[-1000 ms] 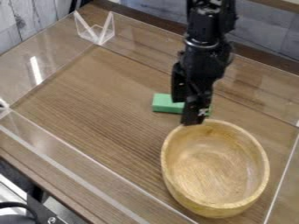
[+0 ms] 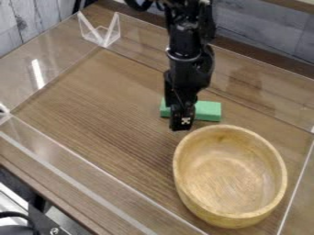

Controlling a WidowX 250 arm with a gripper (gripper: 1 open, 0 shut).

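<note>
My black gripper [image 2: 182, 115] hangs from the top of the camera view, lowered over the left part of a green block [image 2: 204, 111], and it is open. The block lies flat on the wooden table [image 2: 86, 119], its left end partly hidden by the gripper. Whether the fingers touch the block I cannot tell. A round, pale wooden bowl [image 2: 229, 179] stands just below the block, toward the front right.
A clear plastic V-shaped object [image 2: 102, 27] stands at the back left near the table's edge. The left and middle of the table are otherwise clear. The table's front left edge shows at the lower left.
My gripper has moved left, from over the block's right end to its left part. The block now looks fully shown on its right.
</note>
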